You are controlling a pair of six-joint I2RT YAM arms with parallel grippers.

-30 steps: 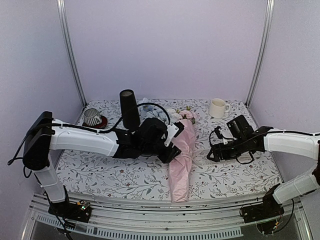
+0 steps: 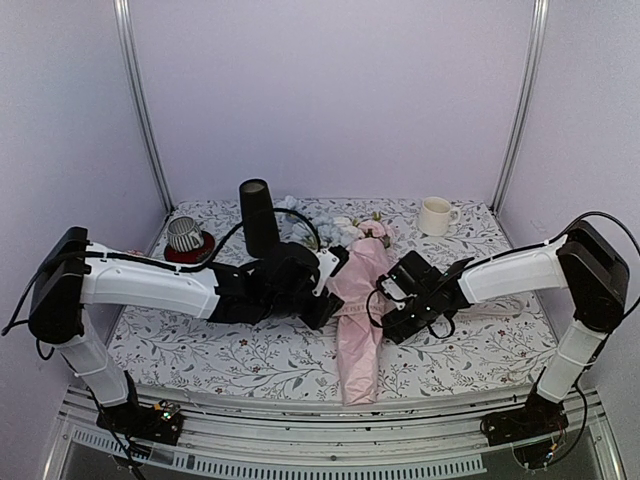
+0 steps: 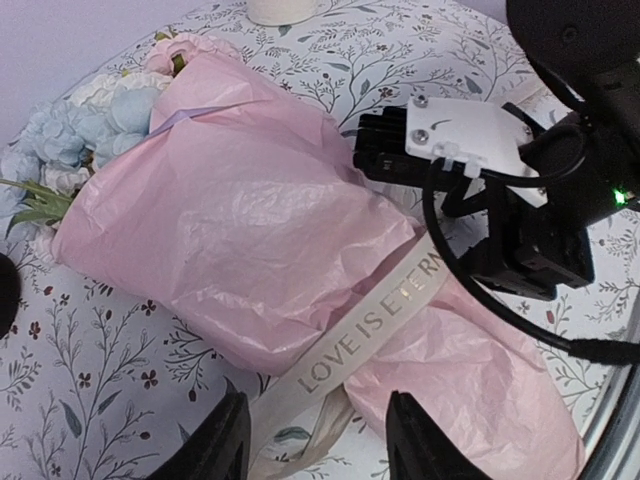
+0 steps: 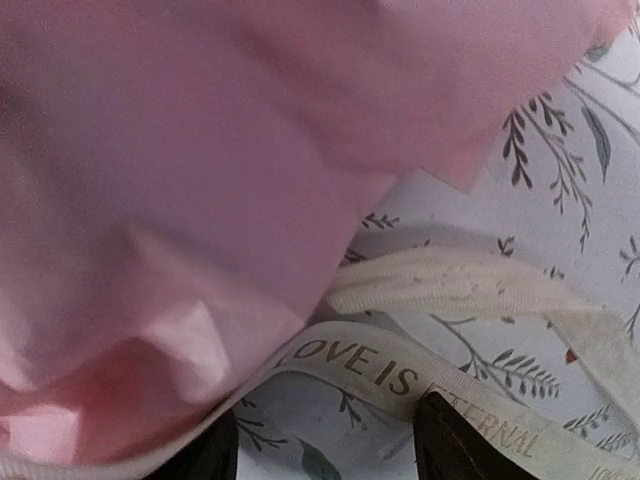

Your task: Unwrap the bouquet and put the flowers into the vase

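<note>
The bouquet lies flat, its pink wrap (image 2: 358,360) toward the front edge and its blue, white and pink flowers (image 2: 350,228) toward the back. A pale ribbon (image 3: 345,350) lettered "LOVE IS ETERNAL" crosses the wrap. The tall black vase (image 2: 259,220) stands upright at the back left. My left gripper is part open on the bouquet's left side, over a loose ribbon loop. On the right side, my right gripper is also part open, with ribbon passing beneath and between its fingers; neither appears clamped on anything.
A white mug (image 2: 436,216) stands at the back right. At the far left sits a striped cup (image 2: 185,234) on a dark red base (image 2: 190,250). The front left of the patterned cloth (image 2: 230,360) is bare.
My right arm has swung left to the bouquet's wrap. The left gripper has shifted slightly left. The bouquet, vase and mug have stayed in place.
</note>
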